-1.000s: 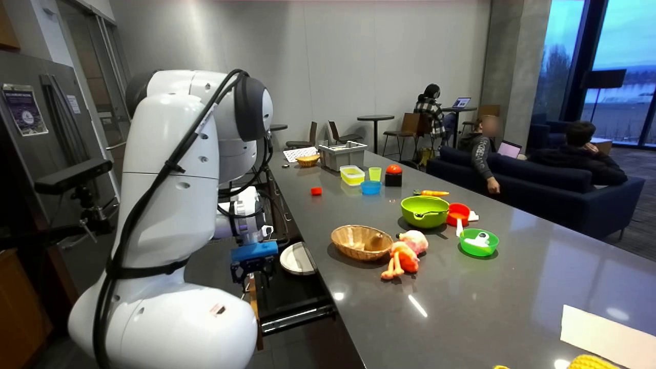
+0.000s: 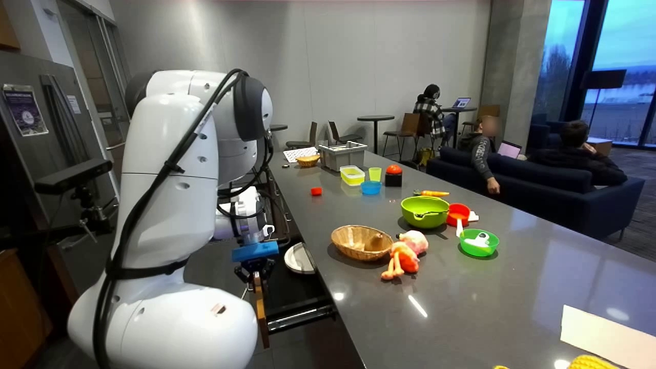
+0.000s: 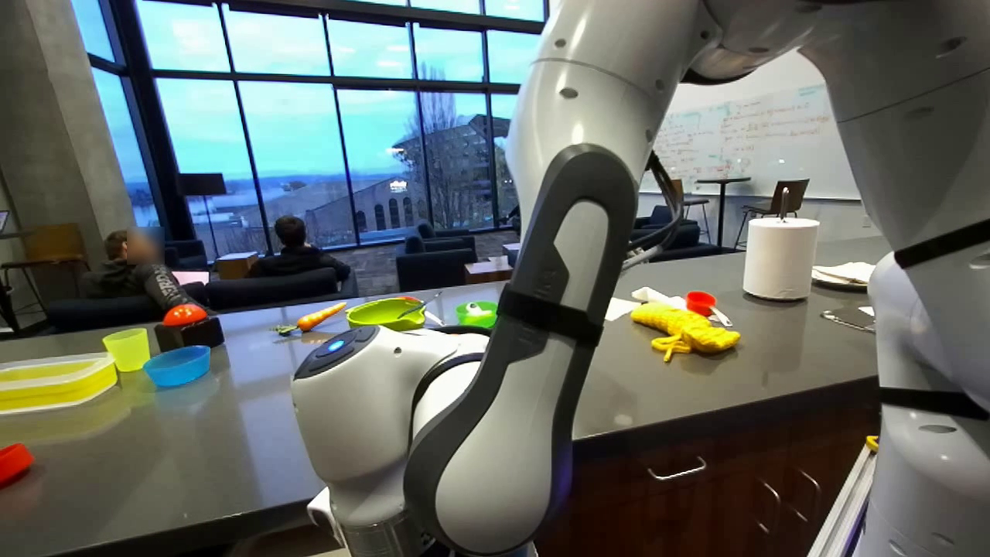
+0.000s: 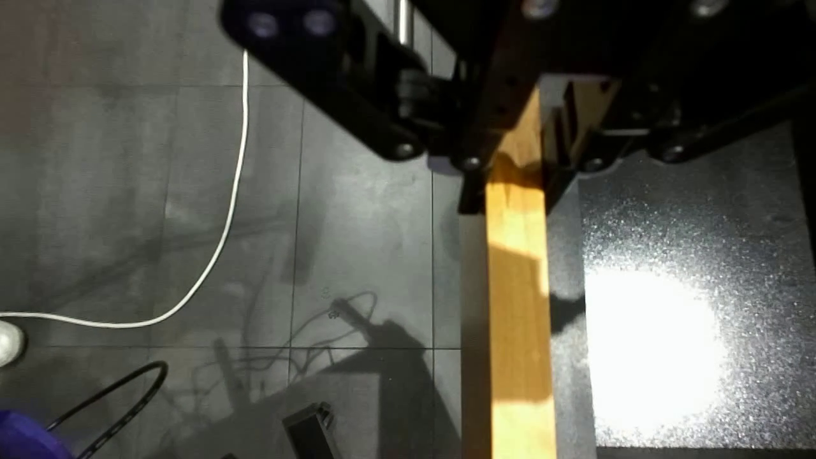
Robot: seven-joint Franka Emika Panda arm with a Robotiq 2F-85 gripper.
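Observation:
In exterior view 1 a drawer [image 2: 289, 294] is pulled out below the counter, its wooden front panel [image 2: 262, 310] standing under my wrist. My gripper is shut on the top edge of that panel, one finger on each side, as the wrist view shows. The panel's light wooden edge [image 4: 520, 321] runs down from between the fingers there. Inside the drawer lies a white plate [image 2: 299, 258], partly cut off by the counter edge. Exterior view 2 does not show the gripper or the drawer.
On the counter [image 2: 393, 332] stand a wicker basket [image 2: 363, 253], an orange and pink plush toy [image 2: 406, 255], a green bowl [image 2: 424, 212] and several other containers. A metal drawer rail [image 2: 300, 317] juts out from below the counter. A white cable [image 4: 229, 206] lies on the floor.
My gripper's fingers have closed onto the drawer panel. The panel and the plate have shifted slightly to the right, toward the counter.

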